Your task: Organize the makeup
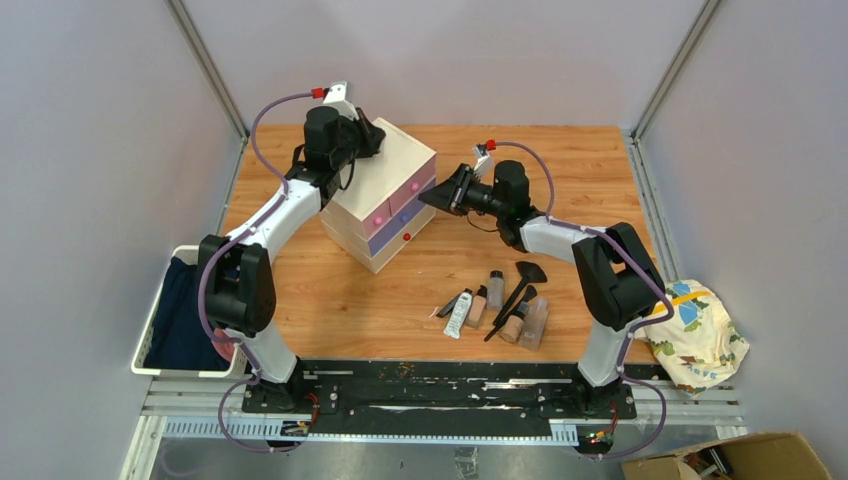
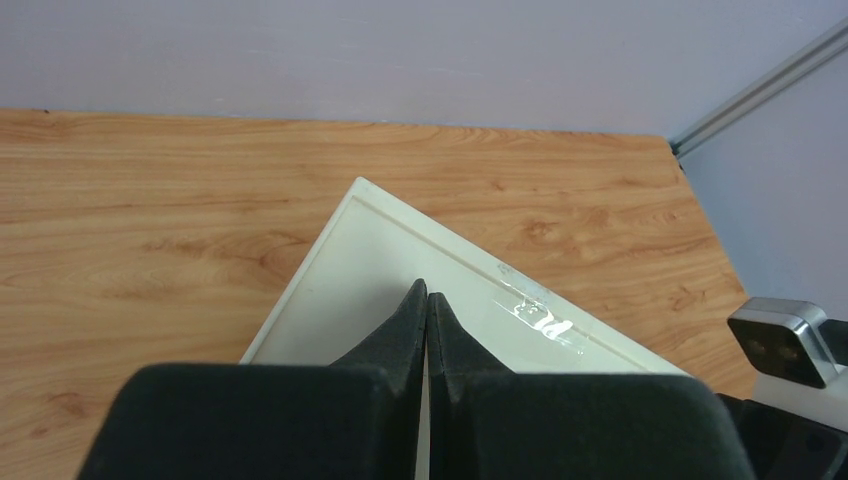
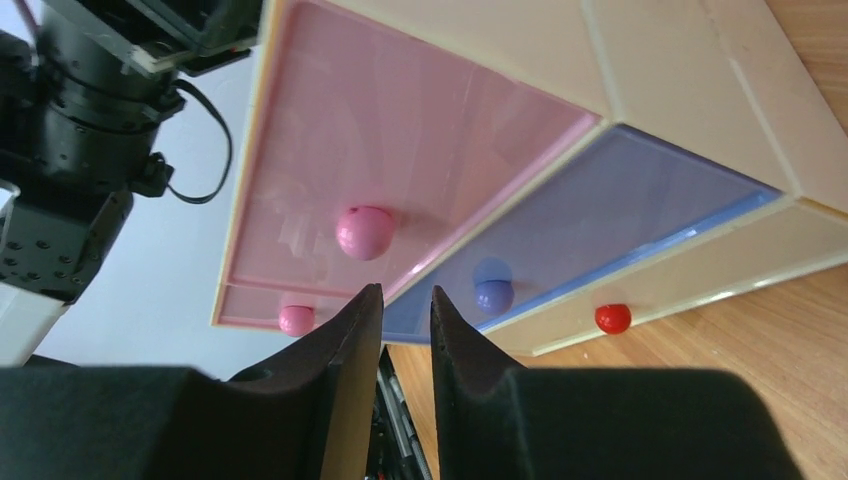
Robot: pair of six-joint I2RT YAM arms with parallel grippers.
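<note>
A cream drawer box stands at an angle on the table, its pink drawers, purple drawer and bottom drawer all shut. Over the box's top, my left gripper is shut with nothing showing between its fingers. My right gripper is part open in front of the drawer fronts, its fingers apart and empty; the blue knob and the red knob show beyond it. Makeup lies in a group toward the front: a white tube, bottles, a clear case and a dark fan brush.
A white bin with dark cloth stands off the table's left edge. On the right lie a patterned cloth bag and a cardboard box. Bare wood lies between the drawer box and the makeup.
</note>
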